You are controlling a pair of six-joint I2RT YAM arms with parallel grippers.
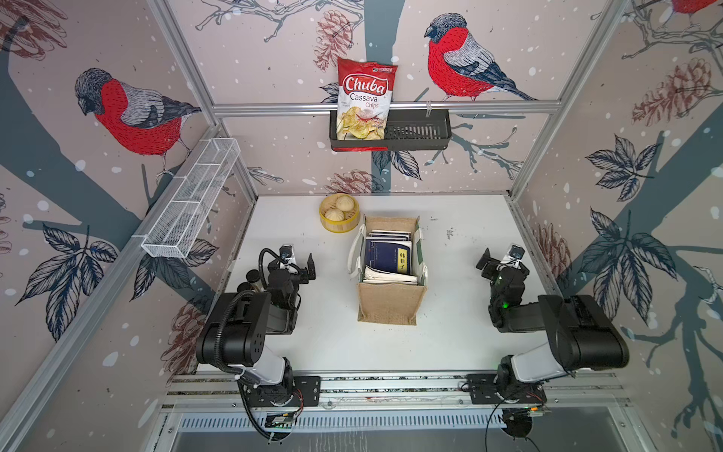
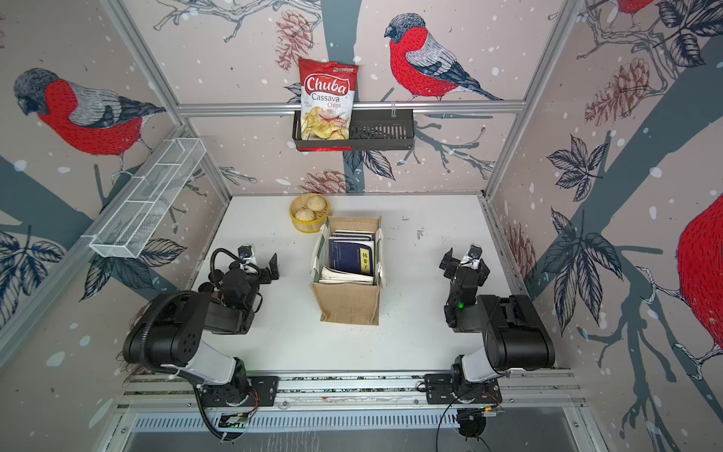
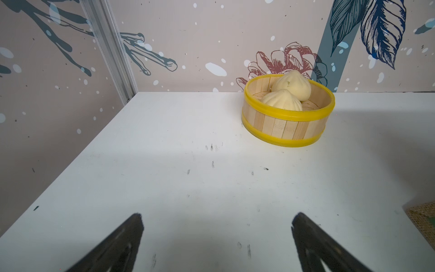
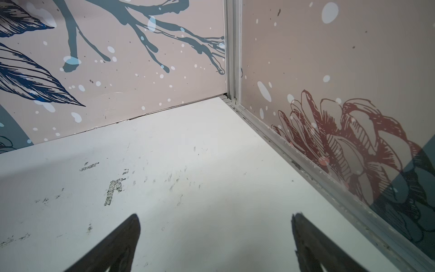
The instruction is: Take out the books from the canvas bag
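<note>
In both top views the canvas bag stands in the middle of the table, its mouth open upward. Several books are packed inside; a dark blue one with a yellow label shows its cover, and pale page edges lie in front of it. Only a corner of the bag enters the left wrist view. Left of the bag and apart from it, my left gripper is open and empty. My right gripper is open too, well to the bag's right, with bare table between its fingers. How deep the books reach is hidden.
A bamboo steamer with buns sits behind the bag, to its left. On the back wall a dark shelf holds a chips packet; a white wire basket hangs at left. The table is clear to the right of the bag, but a few dark jars or cups stand at its left edge, by my left arm.
</note>
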